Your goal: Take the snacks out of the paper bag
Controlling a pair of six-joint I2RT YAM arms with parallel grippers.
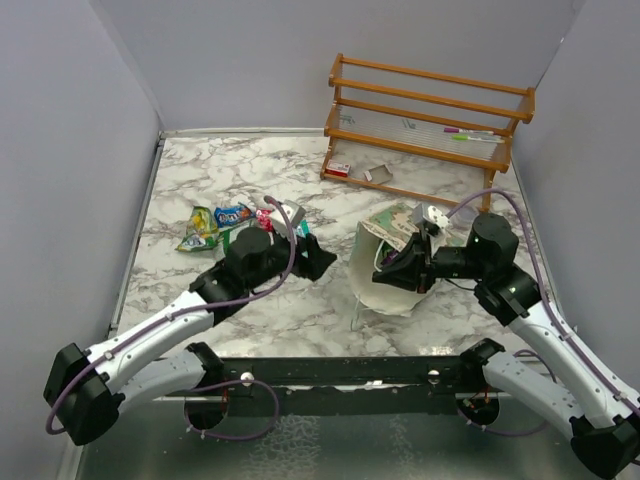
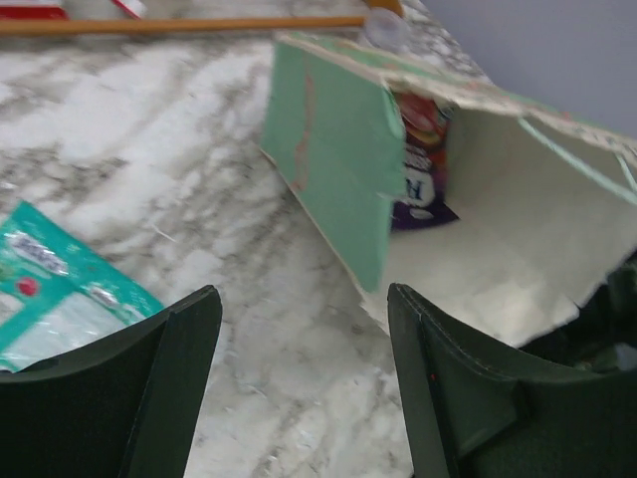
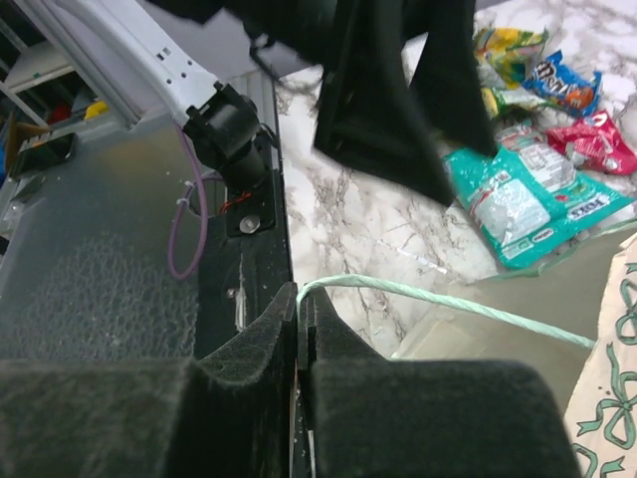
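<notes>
The paper bag (image 1: pixel 385 290) lies open on its side at right of centre; a purple snack packet (image 2: pixel 423 174) shows inside it. My left gripper (image 1: pixel 322 258) hangs just left of the bag, fingers apart, empty. My right gripper (image 1: pixel 395 275) is shut at the bag, a pale twisted handle (image 3: pixel 448 304) running over its fingertips; whether it is pinched is unclear. Snack packets lie at the left: teal (image 3: pixel 508 209), red (image 3: pixel 592 144), blue (image 1: pixel 232 215) and green-yellow (image 1: pixel 200 228).
A wooden rack (image 1: pixel 430 150) stands at the back with small boxes and markers. Walls (image 1: pixel 70 200) enclose the sides. The marble table is clear at the front middle.
</notes>
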